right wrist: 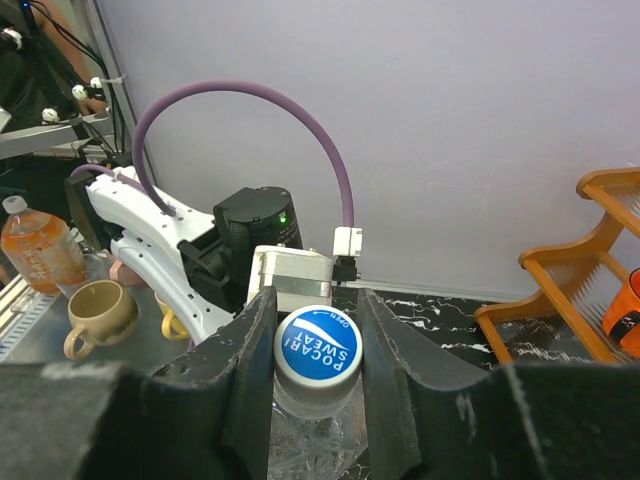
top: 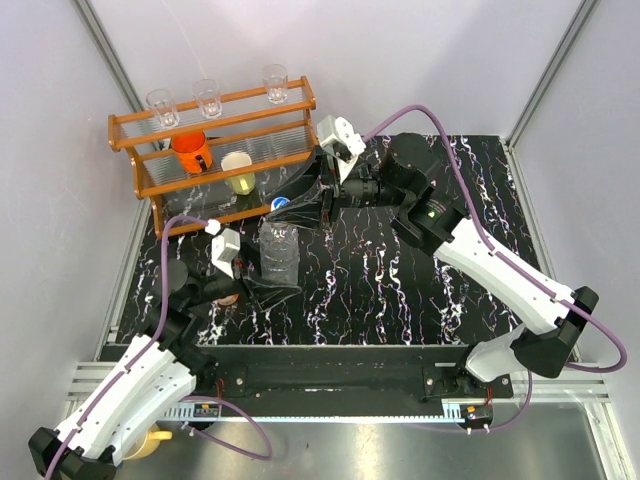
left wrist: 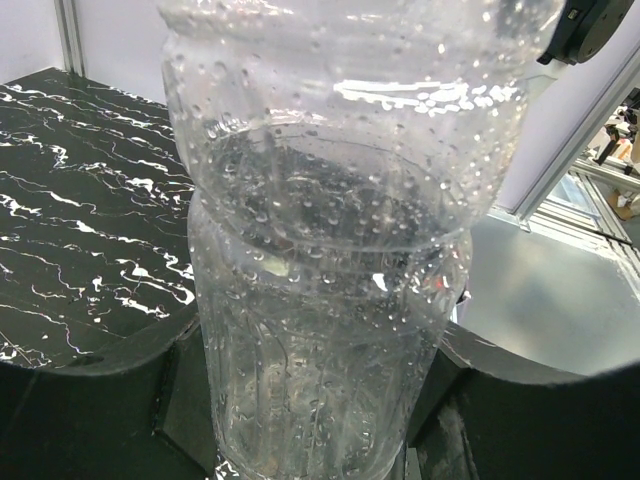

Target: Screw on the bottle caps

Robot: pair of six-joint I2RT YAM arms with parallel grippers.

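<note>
A clear plastic bottle [left wrist: 320, 250], wet with droplets inside, is held between the fingers of my left gripper [top: 272, 275], which is shut around its lower part. In the top view the bottle [top: 280, 255] spans the gap between the two grippers. A white cap [right wrist: 318, 362] with a blue printed top sits at the bottle's neck, with my right gripper shut on its sides. From above, the blue cap top [top: 279, 203] shows between the right fingers. The threads are hidden, so how tightly the cap sits cannot be seen.
A wooden rack [top: 225, 125] with glasses on top, an orange mug [top: 191, 152] and a yellow cup [top: 238, 172] stands close behind the grippers. The black marbled tabletop [top: 370, 290] is clear at centre and right.
</note>
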